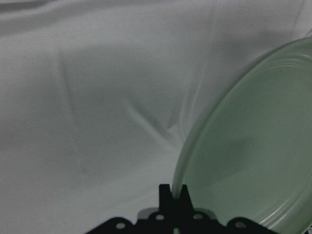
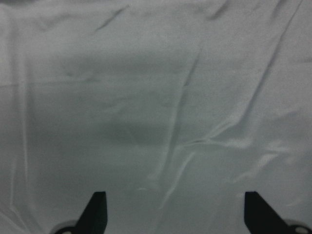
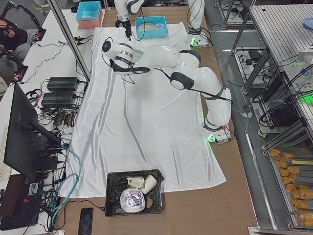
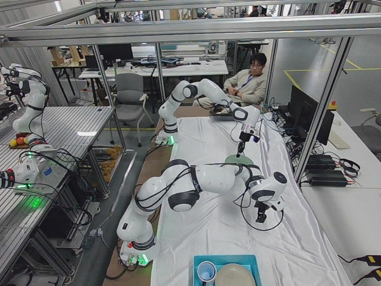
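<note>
A pale green plate (image 1: pixel 253 131) fills the right of the left wrist view, and my left gripper is shut on its rim. In the camera right view, this gripper (image 4: pixel 240 149) is at the far arm's end, over the plate (image 4: pixel 238 161). My right gripper stands open over bare white cloth, nothing between its fingers; in the camera right view it (image 4: pixel 261 215) hangs from the near arm. The plate (image 3: pixel 138 55) is partly hidden by the arm in the camera left view.
A blue bin (image 4: pixel 196 268) with a mug and beige plate stands at one end of the cloth (image 3: pixel 146 142). A black crate (image 3: pixel 112 193) holding several items is at the other. Monitor, cables and metal frames flank the table. Much of the cloth is clear.
</note>
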